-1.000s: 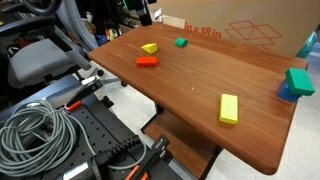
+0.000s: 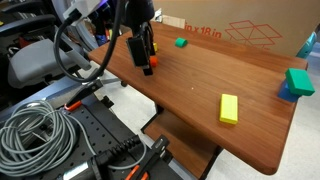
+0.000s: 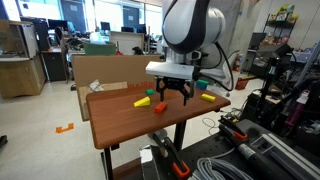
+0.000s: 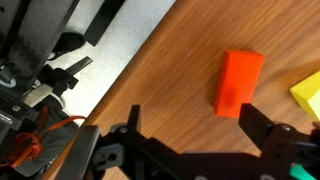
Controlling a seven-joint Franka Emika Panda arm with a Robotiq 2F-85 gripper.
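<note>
A red block (image 4: pixel 237 84) lies on the wooden table. In the wrist view it sits ahead of the right fingertip, off-centre from the gap. My gripper is open, its two fingers wide apart with bare tabletop between them. In exterior view 1 the gripper (image 2: pixel 148 66) hangs low over the block and partly hides it; an orange-red bit of the block (image 2: pixel 153 61) shows. Exterior view 2 has the red block (image 3: pixel 160 106) in the open, with the arm above and to its right. Contact between finger and block cannot be made out.
A yellow block (image 4: pixel 309 94) and a green block (image 2: pixel 180 43) lie close by. Farther along the table are a yellow block (image 2: pixel 229 108) and a green block (image 2: pixel 298 78) on a blue one (image 2: pixel 288 94). The table's middle is clear. Coiled cable (image 2: pixel 38 138) lies off the table.
The arm has come down and slightly right in exterior view 1, to the red block, which it now mostly covers. The other blocks have stayed put.
</note>
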